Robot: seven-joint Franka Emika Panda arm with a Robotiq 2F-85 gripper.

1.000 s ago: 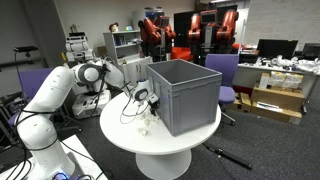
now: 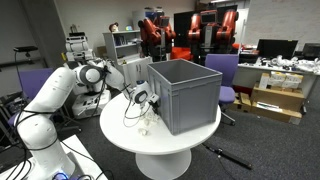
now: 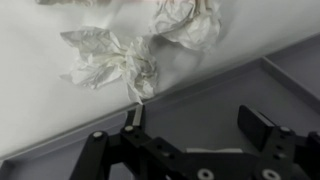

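My gripper is open in the wrist view, its black fingers wide apart over a grey surface. A thin pale strip shows low between them; I cannot tell what it is. Just beyond the left finger (image 3: 136, 122) lies a crumpled white paper (image 3: 110, 60) on the white table. Another crumpled paper (image 3: 190, 20) rests farther right, near the top edge. In the exterior view the arm reaches over the round white table (image 2: 120, 128), its gripper end close to the left side of a tall grey bin (image 2: 195, 105). The fingertips are too small to make out there.
A small white scrap (image 2: 144, 131) lies toward the table's front. The bin's tall walls take up the table's right side. Cardboard boxes (image 2: 270, 97) stand by the far wall, and a dark bar (image 2: 228, 155) lies on the floor. The table's left front is mostly clear.
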